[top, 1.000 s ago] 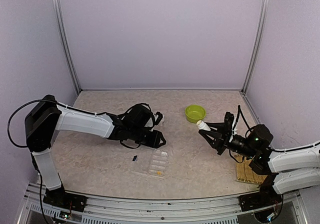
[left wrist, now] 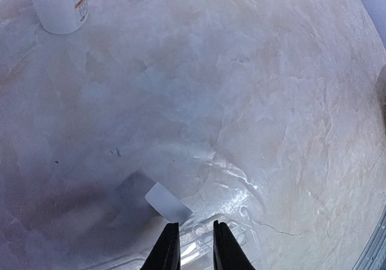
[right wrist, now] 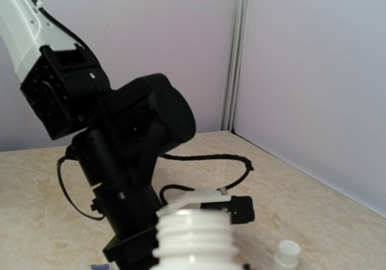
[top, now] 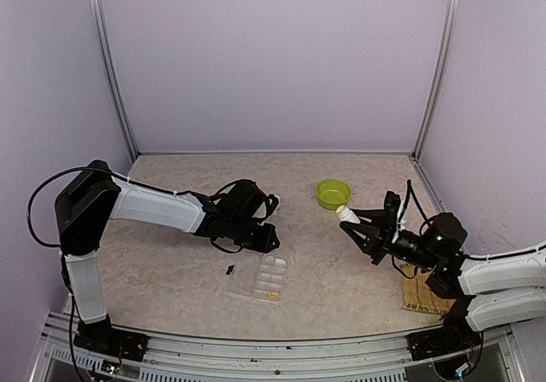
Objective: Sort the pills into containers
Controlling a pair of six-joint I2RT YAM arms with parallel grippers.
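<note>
In the top view, a clear compartment box [top: 270,277] lies on the table, with orange-yellow pills [top: 271,295] in a near compartment. Just beyond its far end, low over the table, is my left gripper [top: 271,241]. Its fingertips [left wrist: 171,246] stand apart in the left wrist view, near the box's clear edge. A small white bottle cap [left wrist: 167,204] shows side-on close to them. My right gripper [top: 363,227] is shut on a white bottle [top: 347,215], raised and tilted; its ridged neck [right wrist: 196,240] shows uncapped in the right wrist view.
Another white bottle [left wrist: 59,8] stands on the table beyond the left gripper. A green bowl [top: 333,193] sits toward the back, and a woven mat [top: 421,293] lies under the right arm. A small dark piece [top: 229,270] is left of the box.
The left arm's elbow has swung right, while its gripper has shifted only slightly, a little to the left. The right arm and its bottle have stayed put.
</note>
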